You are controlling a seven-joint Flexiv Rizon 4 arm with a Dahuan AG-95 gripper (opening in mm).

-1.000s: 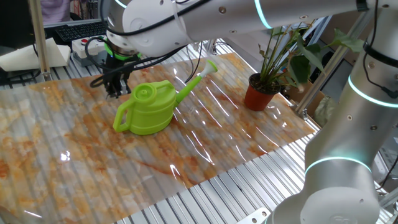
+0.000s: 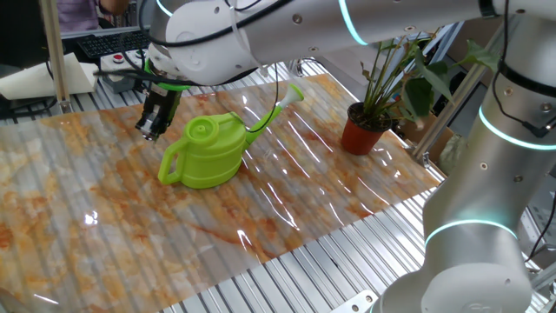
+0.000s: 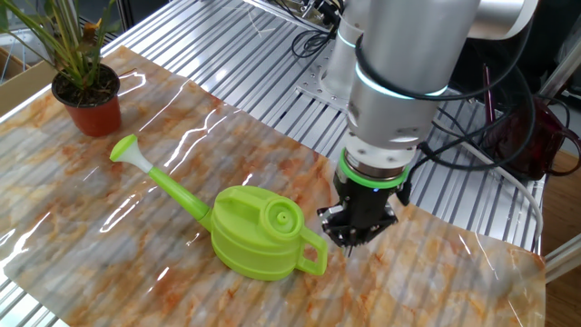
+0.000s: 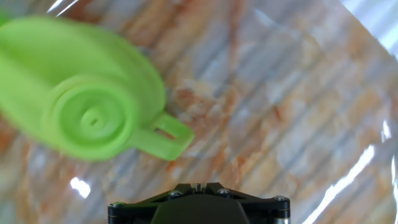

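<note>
A light green watering can [image 2: 208,152] stands upright on the marbled sheet, its spout toward the potted plant and its handle on the opposite side. My black gripper [image 2: 149,135] hangs above the sheet on the handle side, apart from the can. In exterior view 2 the gripper [image 3: 350,243] is just right of the can's handle [image 3: 314,252]. From the wrist, the can [image 4: 93,93] fills the upper left, with its handle loop near the centre. At the bottom edge of that view, the gripper appears shut, with nothing visible between its fingers.
A plant in a brown pot [image 2: 360,130] stands beyond the spout. The marbled sheet [image 2: 95,243] has much bare room in front of the can and on its handle side. A dark red kettle [image 3: 536,136] sits behind the arm in exterior view 2.
My gripper has turned about its wrist, its cable swinging round, and has shifted slightly left in exterior view 1. The watering can and the plant have stayed in place.
</note>
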